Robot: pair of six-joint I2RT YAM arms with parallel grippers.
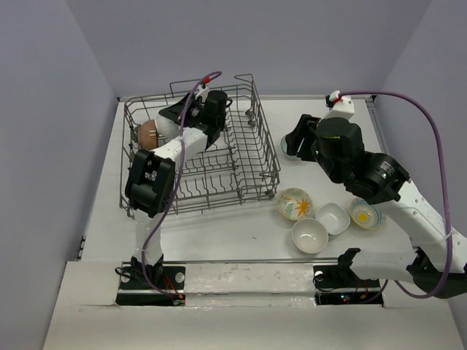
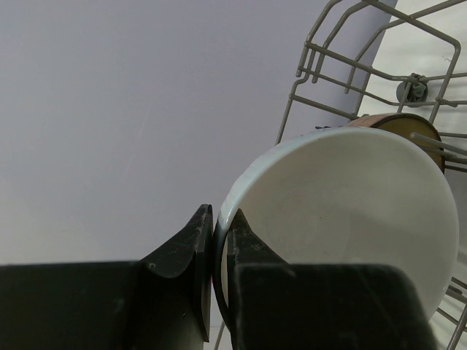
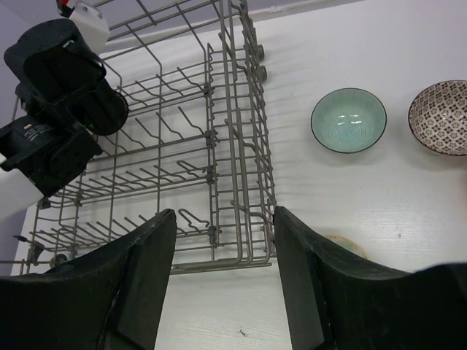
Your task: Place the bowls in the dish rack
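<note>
My left gripper is shut on the rim of a white bowl (image 2: 343, 197), held tilted on its side in the dish rack (image 1: 255, 146) at the back left, beside a brown bowl (image 1: 147, 135). My right gripper stands open and empty over the rack's right side. Outside the rack are a green bowl (image 3: 348, 119), a dark speckled bowl (image 3: 443, 117), a flowered bowl (image 1: 295, 203), a white round bowl (image 1: 310, 236), a square white bowl (image 1: 333, 218) and a blue-yellow patterned bowl (image 1: 366, 214).
Much of the rack's middle and front is bare wire and tines. Grey walls stand behind and at both sides. The white surface in front of the rack is largely clear.
</note>
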